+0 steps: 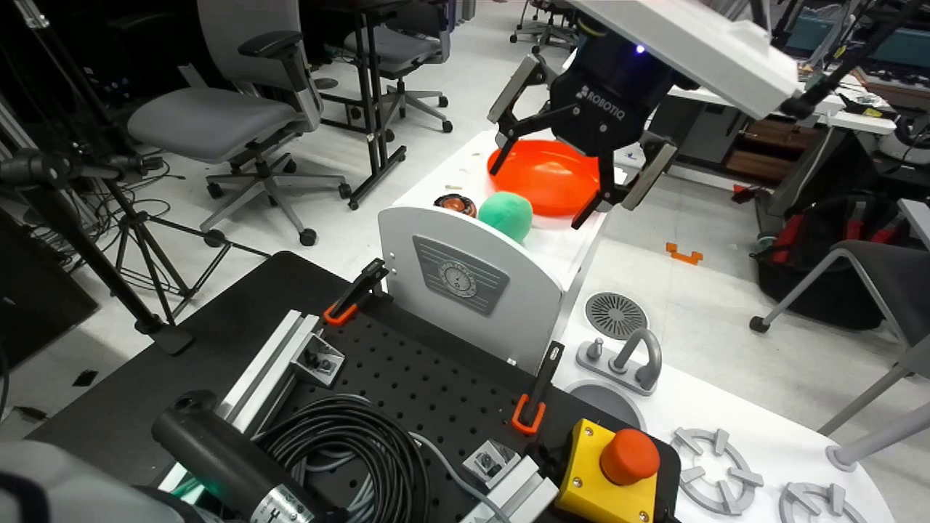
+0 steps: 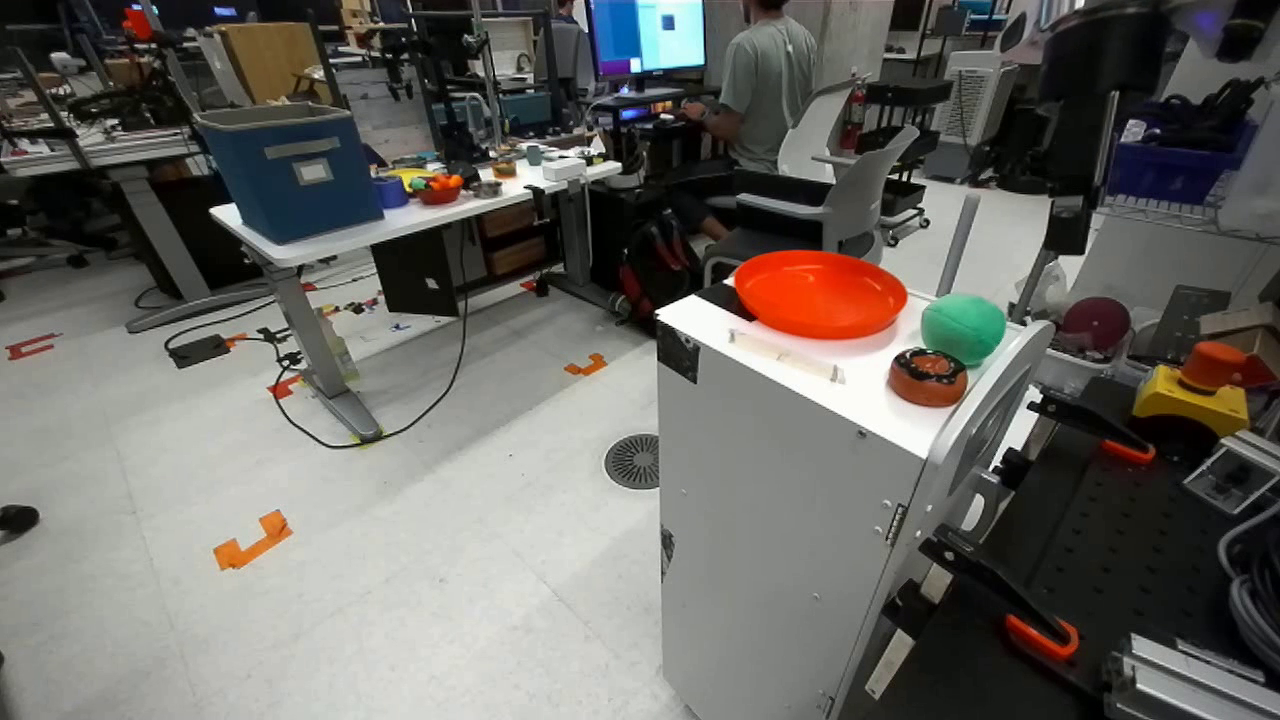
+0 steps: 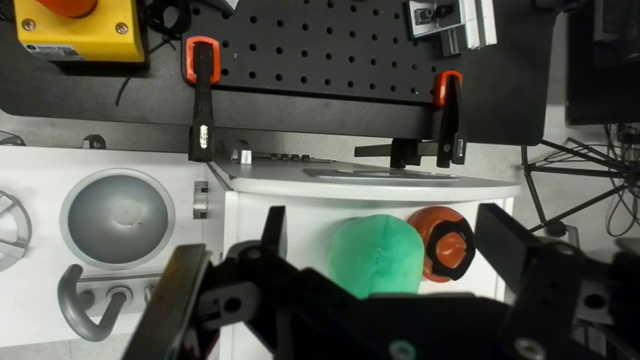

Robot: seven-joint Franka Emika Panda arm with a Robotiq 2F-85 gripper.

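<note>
Wide open, my gripper [image 1: 538,199] hangs above the white cabinet top with nothing between its fingers. A round green plush [image 1: 506,216] rests on that top close to the upright grey panel; in the wrist view the plush [image 3: 378,255] shows between the two fingers, farther down. Beside it lies a brown-orange round item with a black ring [image 2: 927,377], seen near the right finger in the wrist view. The shallow red-orange bowl [image 2: 821,294] stands behind them on the same top; the gripper partly covers it in exterior view 1.
The upright panel [image 1: 466,270] edges the cabinet top on the pegboard side. Black clamps with orange pads [image 1: 529,413] rise from the pegboard. A grey faucet [image 1: 643,357] and sink sit to one side, near a yellow box with a red button [image 1: 610,471].
</note>
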